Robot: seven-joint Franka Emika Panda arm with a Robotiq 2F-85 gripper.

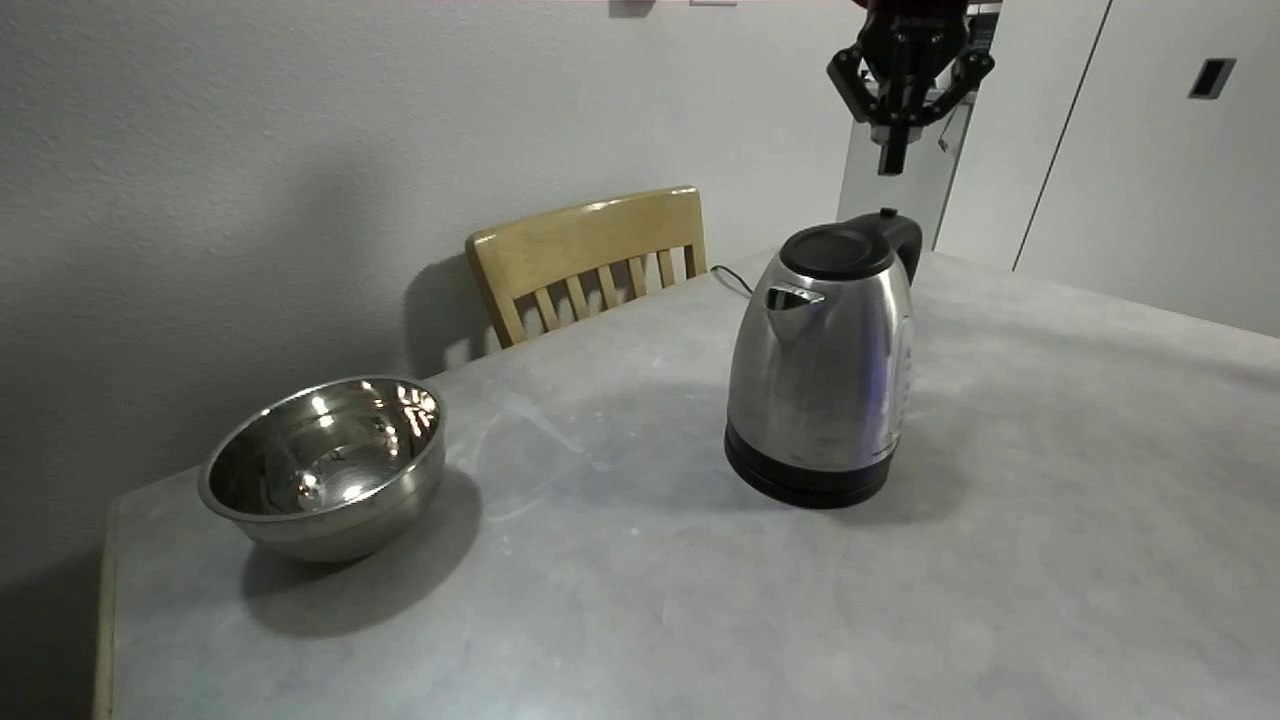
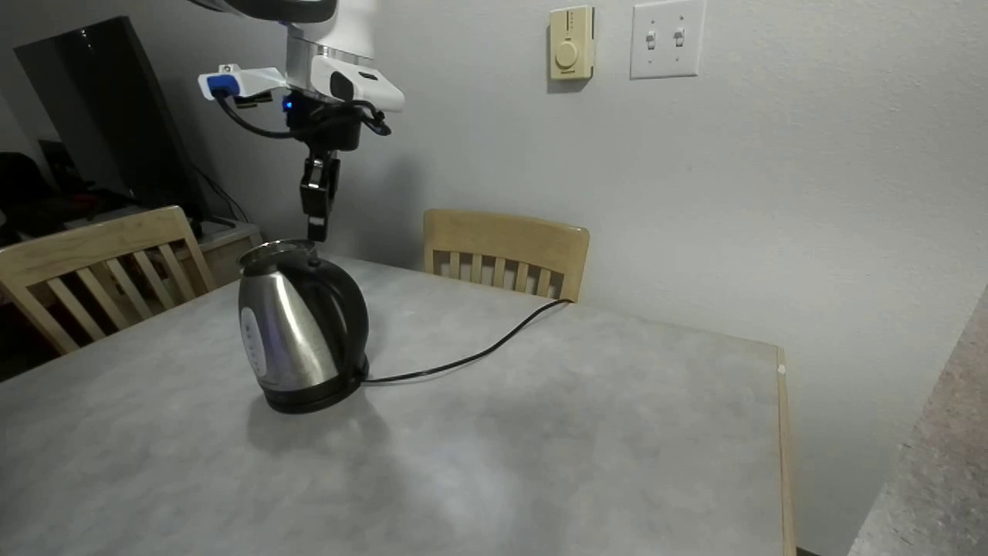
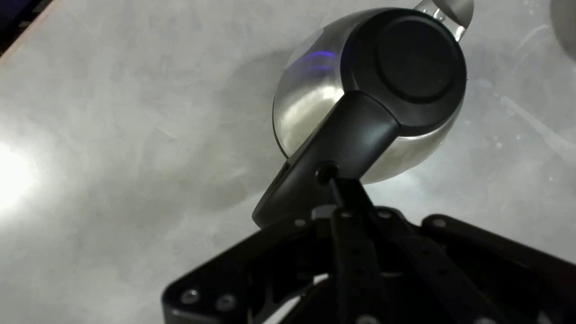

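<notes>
A steel kettle (image 1: 828,372) with a black lid stands upright on its black base. Its black handle (image 3: 329,156) points away from the bowl, with a small round button (image 3: 327,172) on top. My gripper (image 1: 891,166) hangs point-down just above the button, shut, with nothing showing between its fingers. A gap separates the fingertips from the kettle in exterior view 1. From the other side, exterior view 2 has the gripper (image 2: 317,233) over the kettle's handle side. The wrist view looks down on the lid (image 3: 413,70), the fingertips covering part of the handle.
A shiny empty metal bowl (image 1: 330,480) rests near the table's left end. The kettle's black cord (image 2: 472,357) runs off the table past a wooden chair (image 2: 505,241). Most of the grey table (image 2: 593,445) is bare.
</notes>
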